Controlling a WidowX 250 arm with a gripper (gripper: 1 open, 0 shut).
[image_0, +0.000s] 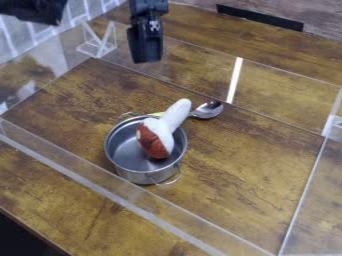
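Observation:
A small steel pot with side handles stands on the wooden table. Resting in it is a white and reddish-brown object, its pale end sticking out over the rim toward the back right. A metal spoon lies just behind and right of that end. My dark gripper hangs at the top, behind and above the pot and apart from it; its fingers are too dark and small to read clearly.
Clear plastic edging runs round the work area on several sides. The wooden surface right of the pot is bare, as is the stretch to its left. A dark shape occupies the top left corner.

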